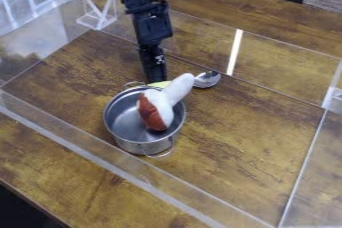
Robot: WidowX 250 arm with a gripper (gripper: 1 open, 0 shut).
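A steel pot (130, 124) stands on the wooden table, holding a white-and-red object (167, 105) that leans over its back right rim. Behind the pot, a light green item (156, 85) shows partly, beside the spoon (206, 78), whose bowl lies to the right. The black gripper (154, 72) is low just behind the pot, above the green item; its fingertips are small and partly hidden, and nothing clearly shows between them.
Clear edged panels (321, 142) border the work area. A white strip (235, 52) lies at the back right. The table is open left and right of the pot.
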